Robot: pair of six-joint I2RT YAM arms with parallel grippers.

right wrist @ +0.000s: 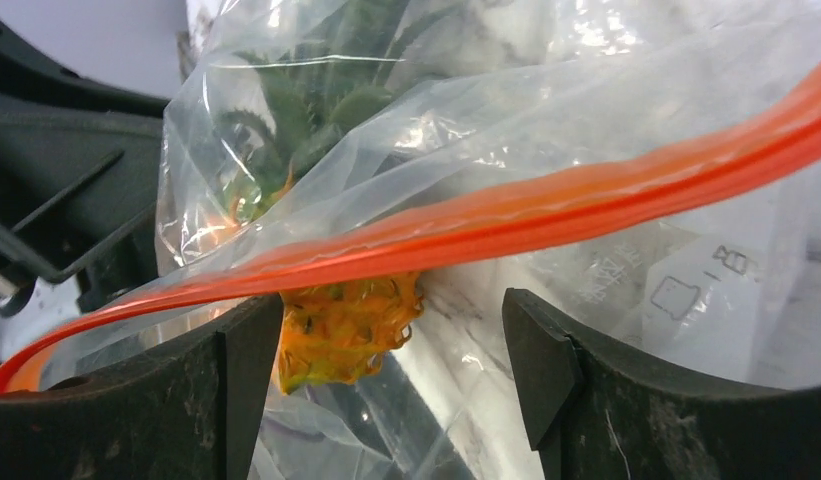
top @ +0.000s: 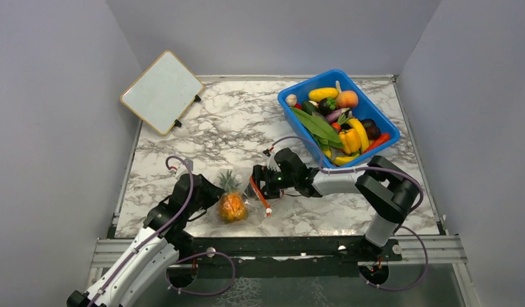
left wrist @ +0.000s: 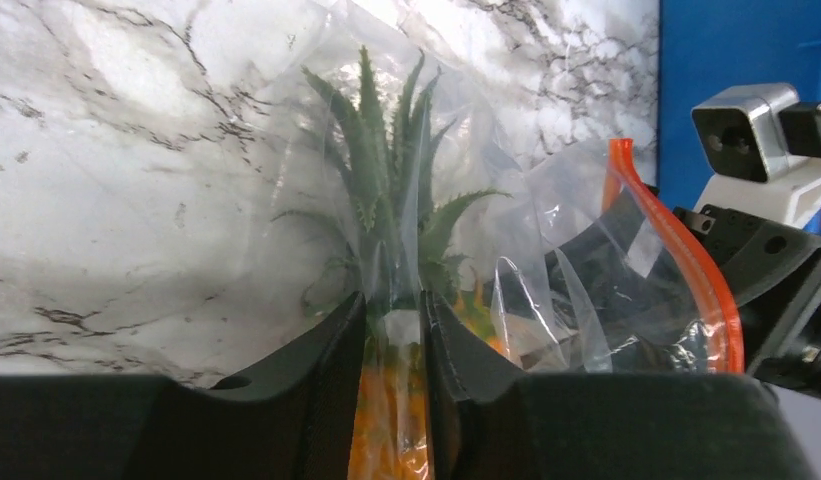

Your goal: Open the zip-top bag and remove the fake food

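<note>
A toy pineapple (top: 232, 208) with green leaves (left wrist: 386, 170) lies inside the clear zip bag (top: 252, 212), near the table's front. Along the bag's mouth runs an orange zip strip (top: 260, 195), on the side toward my right arm. My left gripper is over the pineapple, its fingers a narrow gap apart; bag film shows between them, but no firm grip is visible. At the bag's mouth, my right gripper stands part open, with a gap between its fingers. The orange strip crosses just beyond them, and the pineapple's orange body (right wrist: 346, 325) shows through the gap.
A blue bin (top: 373, 152) full of toy fruit and vegetables stands at the back right, behind the right arm. A whiteboard (top: 162, 93) rests at the back left. The marble table (top: 240, 115) is clear between them.
</note>
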